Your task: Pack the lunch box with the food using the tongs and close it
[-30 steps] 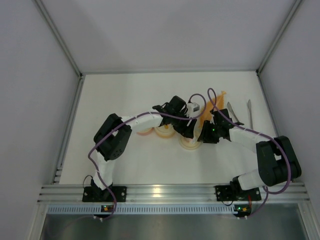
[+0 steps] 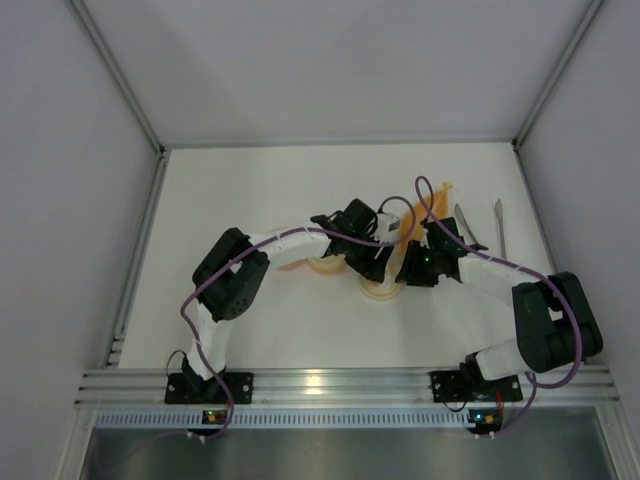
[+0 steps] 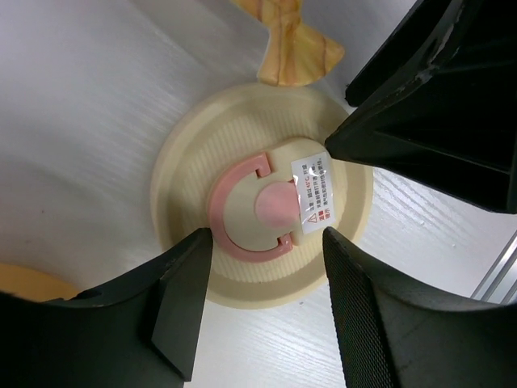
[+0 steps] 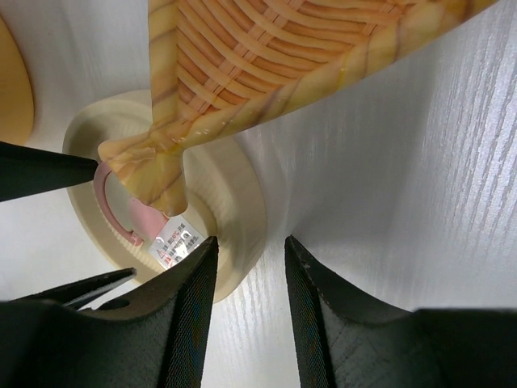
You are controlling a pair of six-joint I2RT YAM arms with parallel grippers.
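A round cream dish (image 3: 174,186) holds a cream disc-shaped piece (image 3: 242,202) with a pink arc, a pink round patch and a white printed label. My left gripper is open; its fingertips stand apart over the near part of that piece. In the right wrist view, one left finger (image 4: 48,168) overlaps the pink arc. My right gripper is open, with a narrow gap showing white table and the dish's rim. Its left fingertip lies over the rim of the dish; contact cannot be made out. From above, both grippers largely hide the dish (image 2: 380,292).
An orange woven item (image 4: 275,56) with a flared end overhangs the dish's far side. Another round dish (image 2: 326,265) lies to the left, partly under the left arm. Two metal utensils, one a knife (image 2: 500,225), lie at right. The front table is clear.
The left arm has shifted slightly right and toward the front, with its gripper lower over the dish. The right arm looks unmoved.
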